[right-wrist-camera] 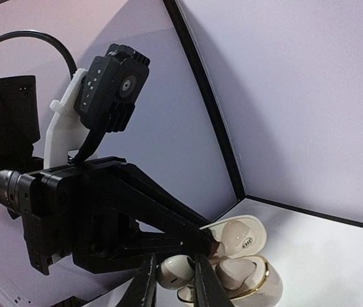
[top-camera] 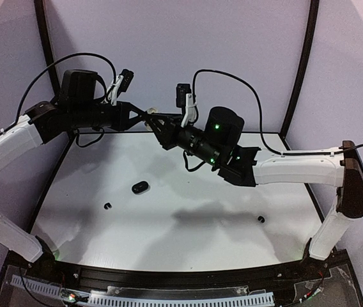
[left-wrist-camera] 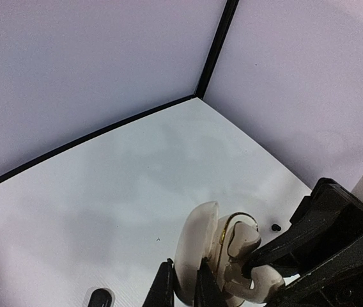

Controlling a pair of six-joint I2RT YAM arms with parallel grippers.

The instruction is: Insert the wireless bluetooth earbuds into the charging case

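Observation:
Both grippers meet in the air over the back of the table. My left gripper is shut on the white charging case, whose lid stands open; one earbud shows in it. My right gripper is shut on a small white earbud, held at the case's side, apparently touching it. In the left wrist view the case hides much of the contact, so how the held earbud sits relative to its slot cannot be told.
A black oval case lies at the middle left of the white table, with small black pieces at left and right. The rest of the tabletop is clear.

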